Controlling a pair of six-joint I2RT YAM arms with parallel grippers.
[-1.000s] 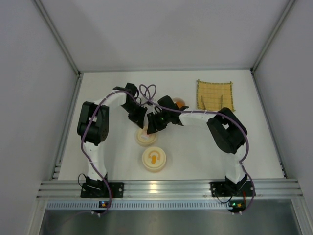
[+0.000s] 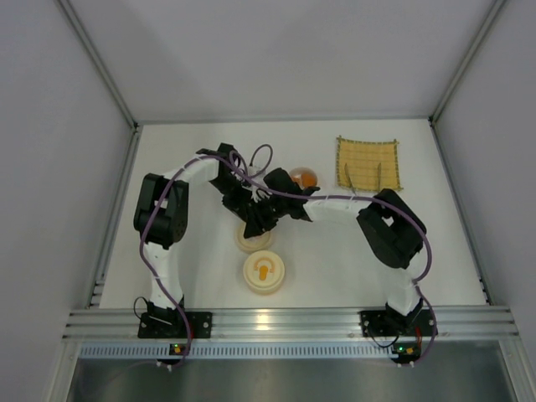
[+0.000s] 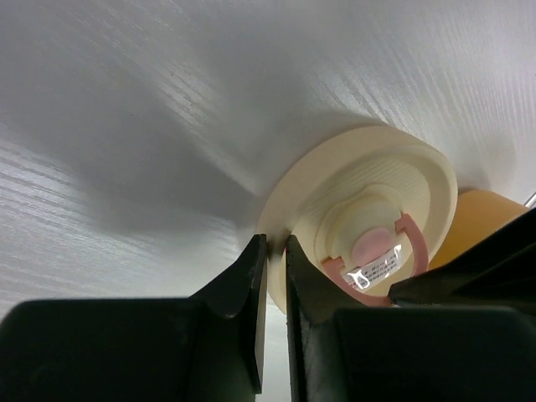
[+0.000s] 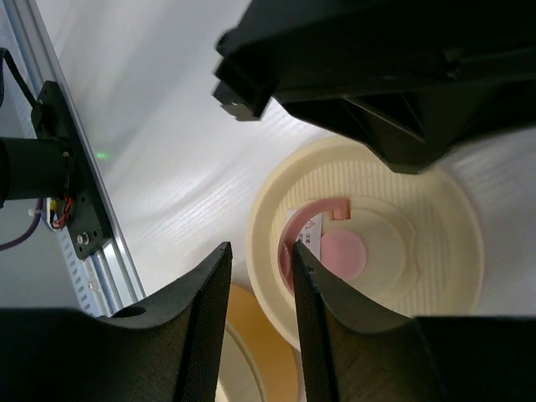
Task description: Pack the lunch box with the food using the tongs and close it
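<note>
A round cream lunch box [image 2: 256,244] with a pink handle [image 4: 288,234] on top stands mid-table, partly hidden by both grippers in the top view. My left gripper is shut on its rim [image 3: 310,188], the fingertips close together around the edge. My right gripper is over the box. One of its fingers [image 4: 306,272] meets the pink handle, while a gap shows toward the other finger; how firmly these fingers hold it cannot be made out. A second cream box [image 2: 264,276] with an orange handle stands just in front.
At the back right a yellow mat [image 2: 367,157] carries two thin utensils. Behind the right arm sits a bowl [image 2: 303,177] with orange contents. Both arms crowd the centre; the table's right and front-left areas are otherwise clear.
The second box and the mat have not moved.
</note>
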